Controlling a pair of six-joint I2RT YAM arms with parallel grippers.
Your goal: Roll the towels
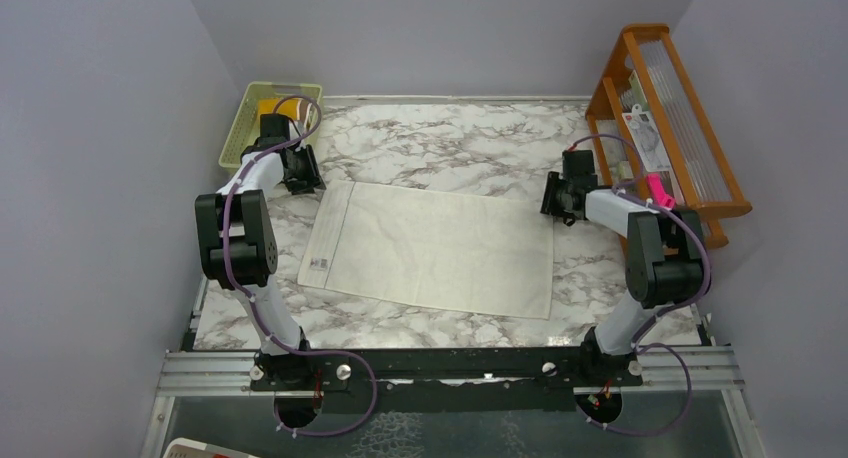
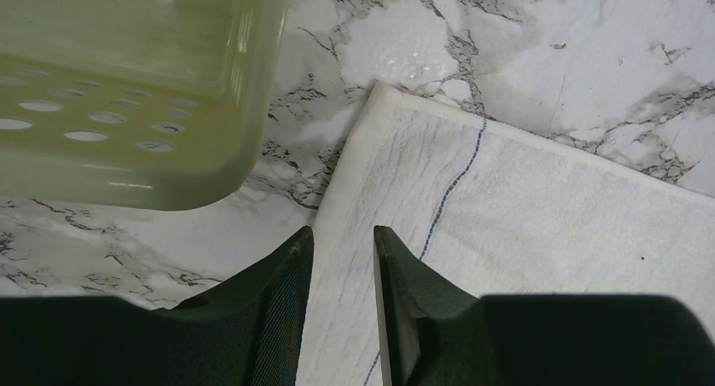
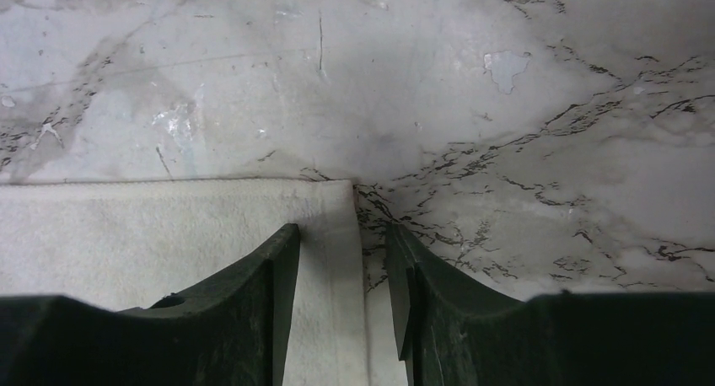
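A white towel (image 1: 430, 248) with a striped band at its left end lies flat on the marble. In the left wrist view its far left corner (image 2: 388, 108) shows ahead of my left gripper, whose open fingers hang over the left edge. My right gripper is open at the far right corner (image 3: 333, 196), one finger over the towel and the other over bare marble beside it.
A green basket (image 2: 244, 150) with a yellow item inside stands at the back left, close to my left gripper. A wooden rack (image 1: 700, 128) stands along the right. The marble behind the towel (image 1: 450, 138) is clear.
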